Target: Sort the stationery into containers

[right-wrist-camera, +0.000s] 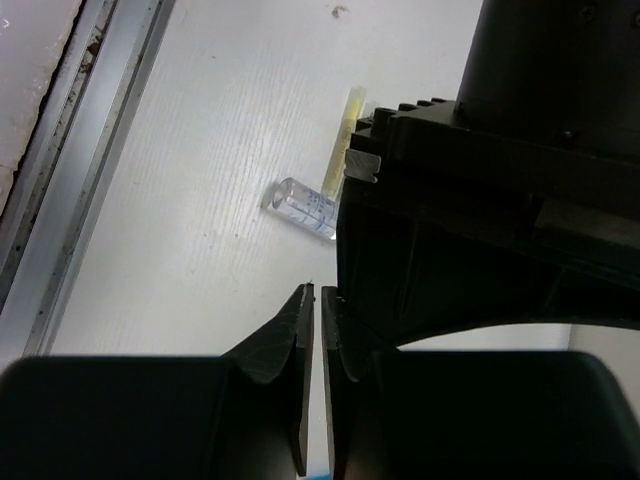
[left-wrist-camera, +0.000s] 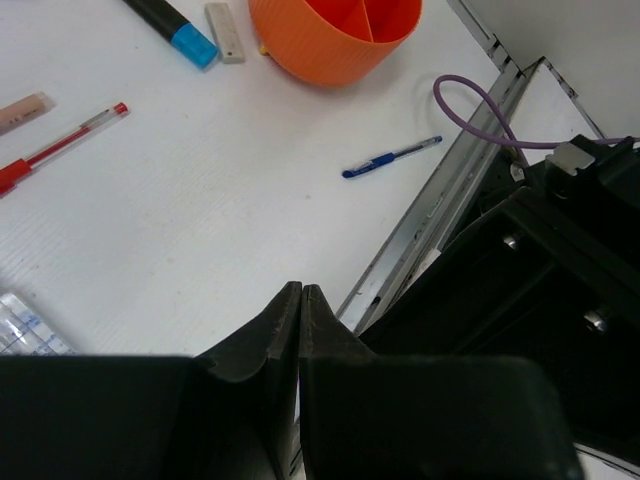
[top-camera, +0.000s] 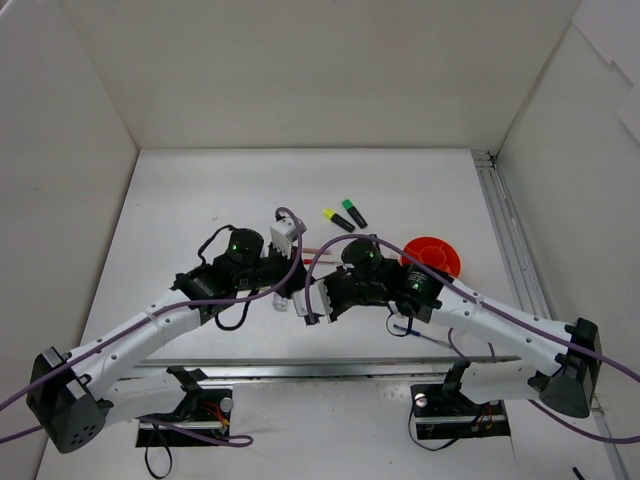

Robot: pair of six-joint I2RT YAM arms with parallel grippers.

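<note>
My two grippers are close together mid-table in the top view. My left gripper is shut, as is my right gripper; what either holds cannot be made out. Around them lie a red pen (left-wrist-camera: pixel 50 153), a blue pen (left-wrist-camera: pixel 388 159), a clear bottle-like item (right-wrist-camera: pixel 303 206), a yellow stick (right-wrist-camera: pixel 344 130), a pink eraser (left-wrist-camera: pixel 22 110) and a pale block (left-wrist-camera: pixel 225 30). Yellow-capped (top-camera: pixel 340 221) and green-capped markers (top-camera: pixel 355 213) lie behind. The red-orange container (top-camera: pixel 431 257) stands at the right.
The back and left of the white table (top-camera: pixel 190 185) are clear. A metal rail (top-camera: pixel 510 240) runs along the right side, with walls beyond it. The two arms crowd the centre.
</note>
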